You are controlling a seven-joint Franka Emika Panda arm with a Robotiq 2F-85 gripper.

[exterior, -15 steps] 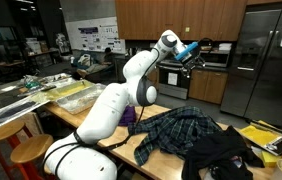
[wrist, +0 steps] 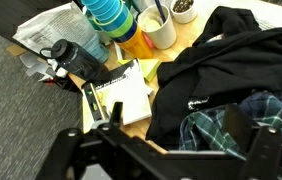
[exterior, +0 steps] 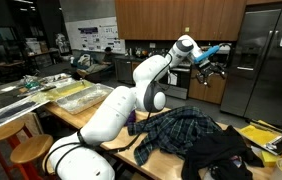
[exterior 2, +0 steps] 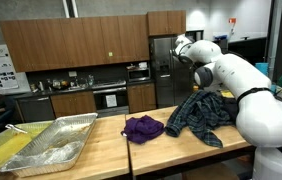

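Observation:
My gripper point(exterior: 209, 72) hangs high above the table at the end of the outstretched arm, its fingers apart and empty. In the wrist view the dark fingers point(wrist: 124, 152) stand wide apart at the bottom, above the table. Below them lies a rumpled black cloth point(wrist: 206, 78). Beside it is a dark green and blue plaid cloth point(wrist: 213, 132), also spread over the table's middle in exterior view 1. A purple cloth point(exterior 2: 144, 129) lies bunched farther along the table. Nothing is touching the gripper.
A stack of blue, green and orange cups point(wrist: 131, 38), a white mug point(wrist: 159, 30), a black bottle point(wrist: 74, 58) and a notebook point(wrist: 127, 95) crowd the table's edge. Foil trays point(exterior 2: 53, 142) stand at the other end. Bare wood point(exterior 2: 166, 152) shows near the purple cloth.
In exterior view 1 my gripper has swung to the right and slightly down, still high in the air. The cloths lie as before.

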